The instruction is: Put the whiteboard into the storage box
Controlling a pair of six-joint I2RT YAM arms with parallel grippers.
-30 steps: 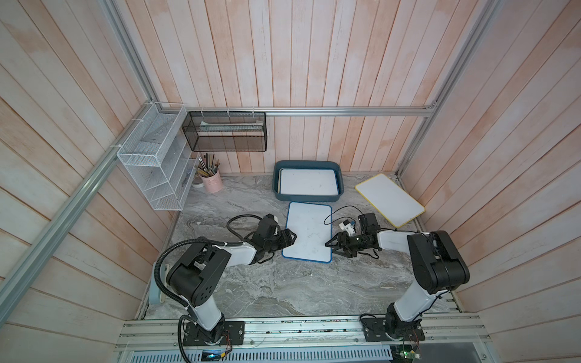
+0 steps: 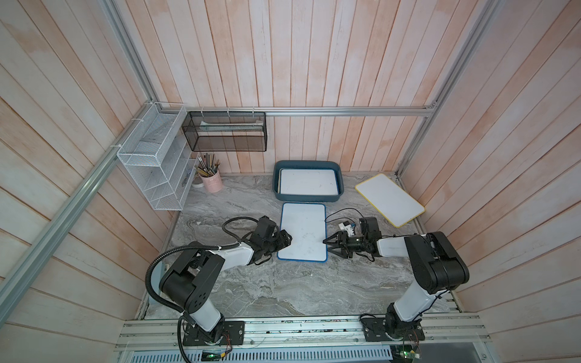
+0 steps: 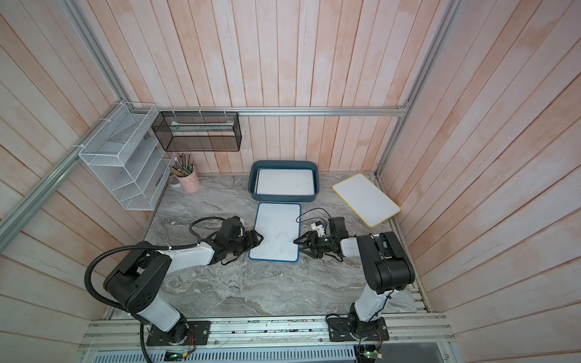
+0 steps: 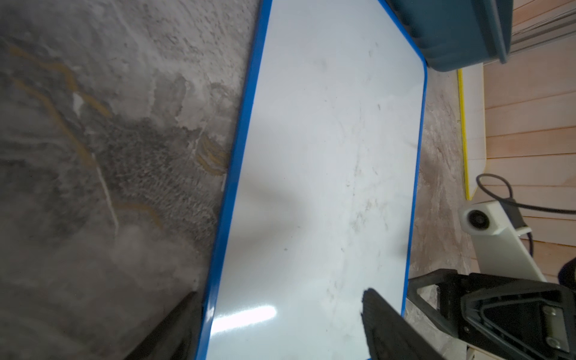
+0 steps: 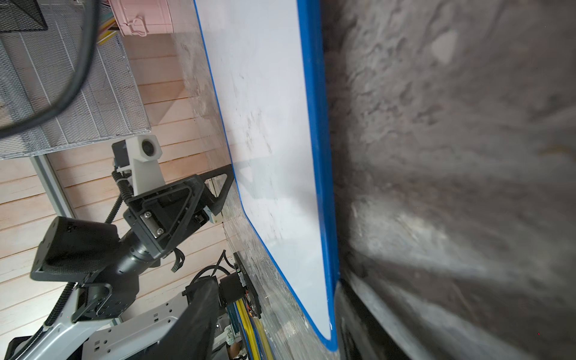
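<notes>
A blue-edged whiteboard lies flat in the middle of the counter, just in front of the teal storage box, which holds a white board. My left gripper is at the board's left edge, fingers apart, one beside the blue rim and one over the white surface. My right gripper is at the opposite edge, its fingers apart around that rim near a corner in the right wrist view. Neither is visibly closed on the board.
A yellow-edged board lies at the back right. A pink pen cup and white mesh shelves stand at the back left, with a black wire basket hanging on the rail. The front counter is clear.
The whiteboard has shifted slightly left and straightened. My left gripper has moved a little left with its edge; my right gripper has shifted slightly as well.
</notes>
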